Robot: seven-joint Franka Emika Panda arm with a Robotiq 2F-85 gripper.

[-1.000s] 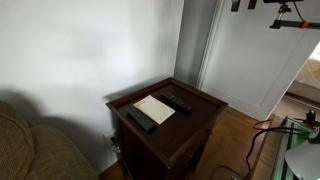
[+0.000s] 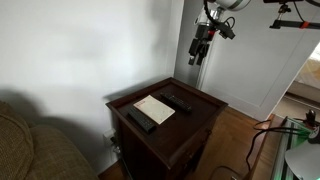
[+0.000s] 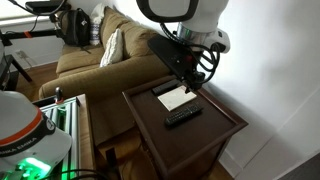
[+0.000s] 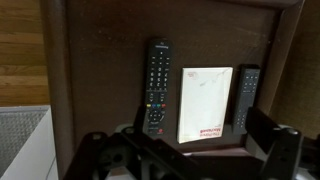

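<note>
My gripper (image 2: 195, 60) hangs open above the right back part of a dark wooden side table (image 2: 185, 139), well clear of its top, with nothing between its fingers. In the wrist view the gripper shows its dark fingers along the lower edge. A long black remote (image 4: 158, 85) lies on the table, right of a white booklet (image 4: 205, 100) with small red print. Beyond the booklet, near the table's raised rim, a second, shorter remote (image 4: 245, 98) lies parallel to it. In exterior view 2 the long remote (image 3: 184, 117) is nearest that camera.
A white wall (image 2: 90, 50) stands behind the table. A brown couch (image 2: 40, 145) is off to one side. Cables (image 2: 262, 130) trail near the robot base. Bare tabletop lies left of the long remote in the wrist view.
From high at the top right of exterior view 1, my gripper has come down and leftward toward the table. The remotes and booklet have stayed in place.
</note>
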